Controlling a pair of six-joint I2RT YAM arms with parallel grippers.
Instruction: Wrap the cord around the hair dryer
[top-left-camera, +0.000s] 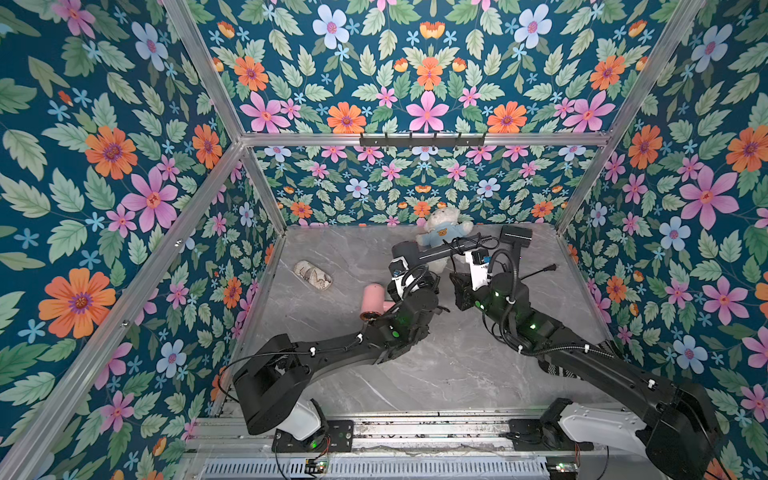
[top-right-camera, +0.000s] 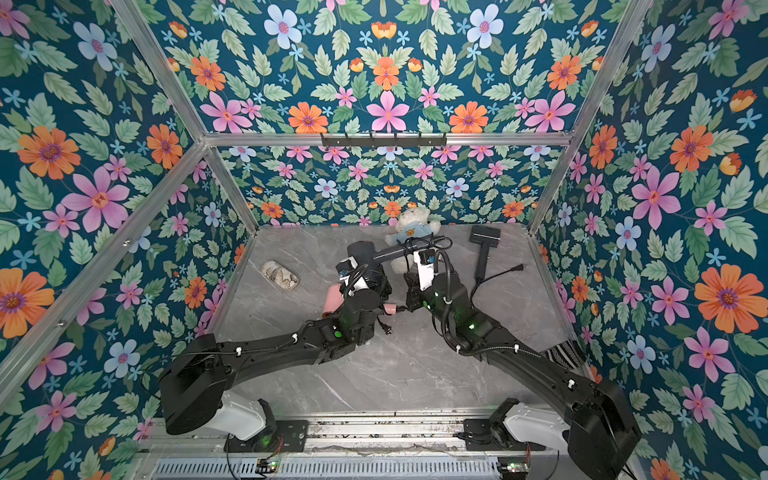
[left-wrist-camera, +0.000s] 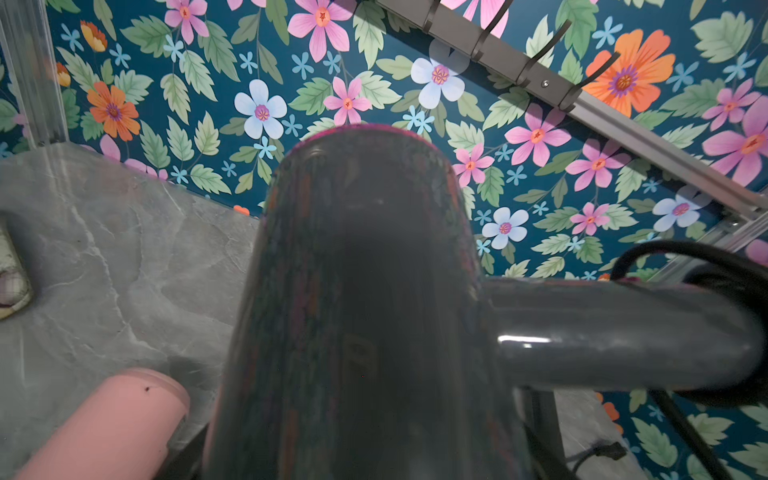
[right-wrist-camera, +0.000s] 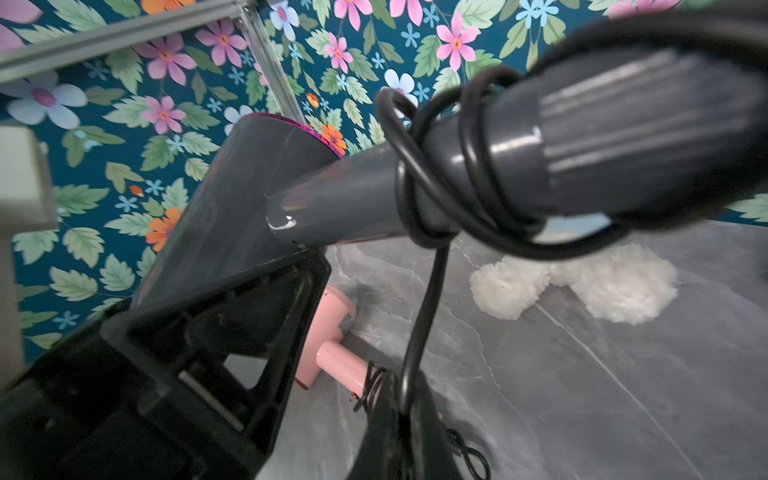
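The dark grey hair dryer (top-left-camera: 405, 254) hangs above the table, its handle pointing right. My left gripper is shut on its barrel, which fills the middle of the left wrist view and hides most of the fingers. Loops of black cord (right-wrist-camera: 485, 152) are wound round the handle, somewhat loose and crossing in the right wrist view. From them a length of cord drops straight down to my right gripper, whose fingers are shut on it below the handle. A black finger (right-wrist-camera: 216, 360) of the left gripper shows beside the barrel.
A pink hair dryer (top-left-camera: 373, 301) lies on the table under the left arm. Behind are a plush toy (top-left-camera: 445, 228) and a black corded appliance (top-right-camera: 485, 235). A pale shoe-like item (top-left-camera: 312, 274) lies at left, a striped item (top-right-camera: 565, 353) at right. The front middle table is clear.
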